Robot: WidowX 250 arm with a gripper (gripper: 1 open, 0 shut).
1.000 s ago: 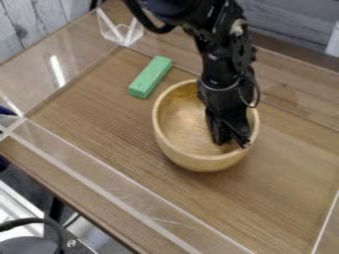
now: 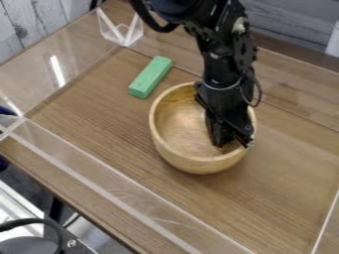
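Note:
A black robot gripper [image 2: 223,121] reaches down from the top of the view into a round wooden bowl [image 2: 176,134], at the bowl's right side. Its fingertips are low inside the bowl and mostly dark against it, and the fingers look shut; whether anything is between them is hidden. A green block [image 2: 151,77] lies on the wooden table up and to the left of the bowl, apart from it.
The wooden table [image 2: 106,159] is otherwise clear left of and in front of the bowl. Clear strips or panels run along its left side, with a small clear bracket [image 2: 121,31] at the back. Cables and hardware sit at the lower left.
Over the last second the arm has shifted slightly, with the gripper staying down in the bowl. The bowl has moved very slightly left; the green block is unchanged.

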